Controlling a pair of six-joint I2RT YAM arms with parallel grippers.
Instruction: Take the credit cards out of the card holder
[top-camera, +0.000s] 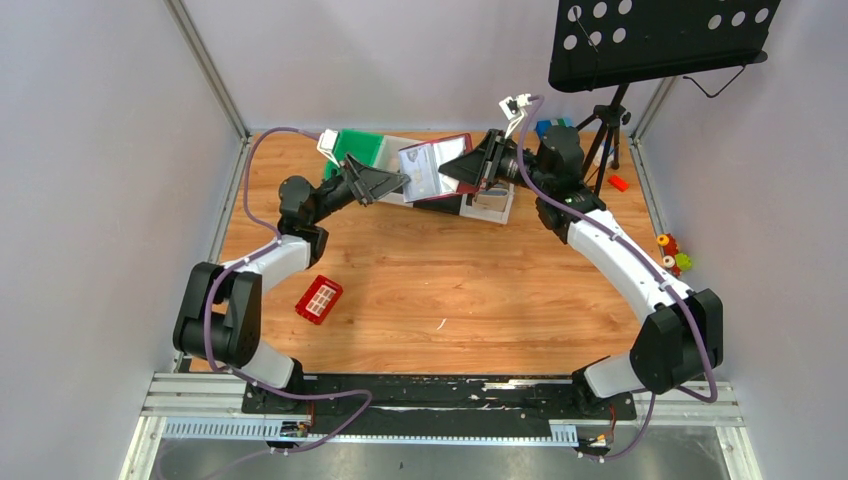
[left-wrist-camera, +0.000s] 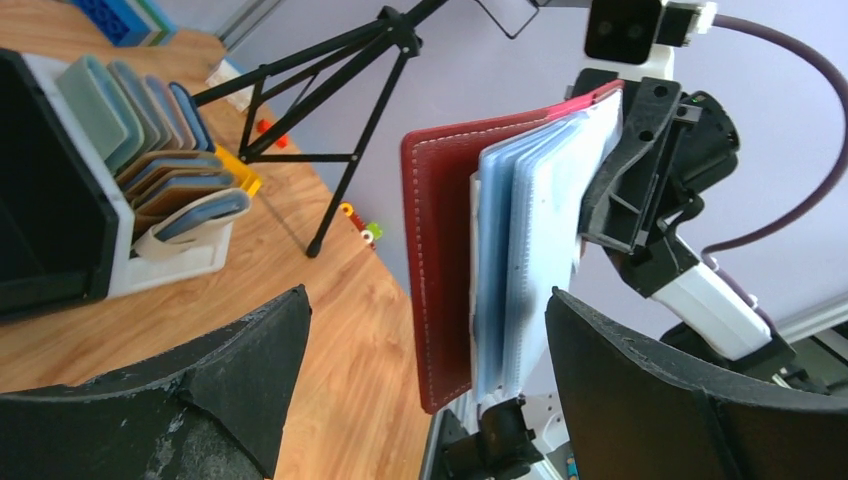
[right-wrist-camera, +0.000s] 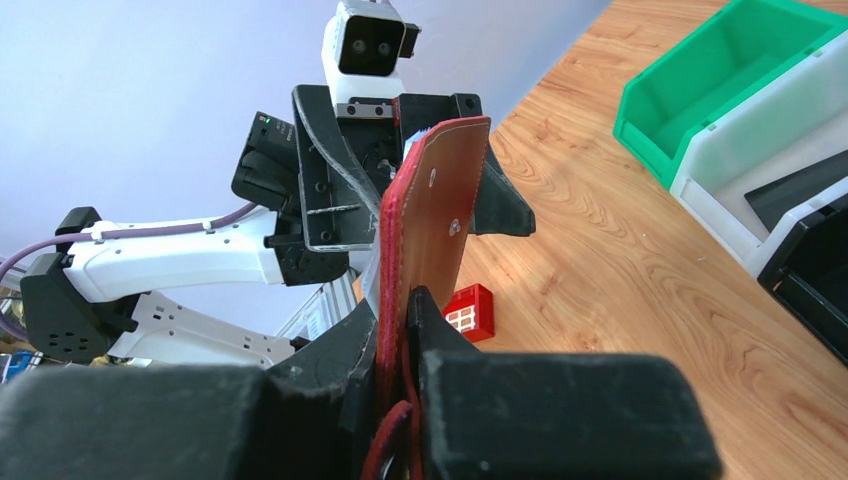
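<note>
The red leather card holder (top-camera: 436, 165) is raised over the back trays, with pale translucent card sleeves (left-wrist-camera: 530, 250) facing left. My right gripper is shut on its lower edge in the right wrist view. My left gripper (top-camera: 398, 182) stands open just left of the holder; in the left wrist view the holder is just beyond and between its two fingers. Whether individual cards sit in the sleeves is hard to tell.
A green tray (right-wrist-camera: 730, 60) and white and black bins stand at the back. A tripod music stand (top-camera: 660, 45) rises back right. A red toy piece (top-camera: 318, 298) lies front left. The front middle table is mostly clear.
</note>
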